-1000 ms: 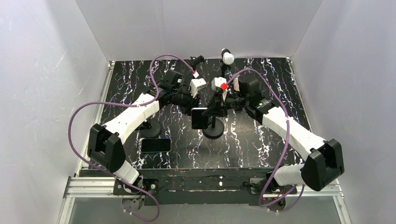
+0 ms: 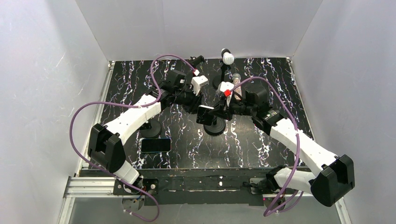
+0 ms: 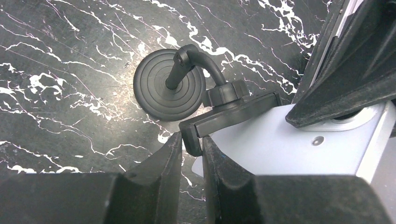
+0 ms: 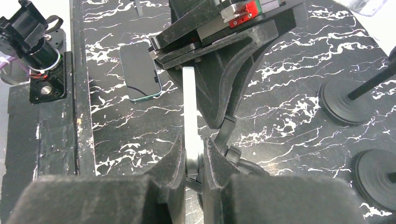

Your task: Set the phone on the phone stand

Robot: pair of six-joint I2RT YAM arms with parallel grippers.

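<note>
My right gripper is shut on the white-backed phone, which it holds upright over the black phone stand at the table's centre. In the left wrist view the stand's cradle lies against the phone's white back; whether the phone rests in it I cannot tell. My left gripper is at the cradle's lip, its fingertips close around it; whether they grip it is unclear.
A second phone lies flat at the front left, near another stand base. More stands and a microphone-like object stand at the back. The front right of the table is clear.
My right gripper and the phone have shifted right and slightly toward the back, the phone turning a little. The left arm has barely moved.
</note>
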